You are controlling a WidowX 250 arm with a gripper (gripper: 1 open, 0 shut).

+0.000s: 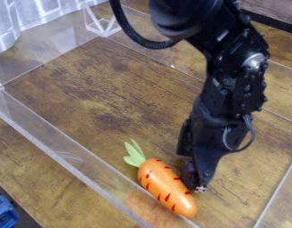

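Note:
A toy carrot (166, 189), orange with dark stripes and pale green leaves, lies on the wooden floor of a clear-walled enclosure at the lower middle. My black gripper (194, 183) is low, just right of the carrot's upper body, close to it. Its fingers are dark and seen side-on, so whether they are open or shut, and whether they touch the carrot, I cannot tell.
A clear wall (65, 160) runs along the left, close beside the carrot. A white clear bracket (99, 20) stands at the back. A blue object (3, 214) is outside at lower left. The floor's back left is clear.

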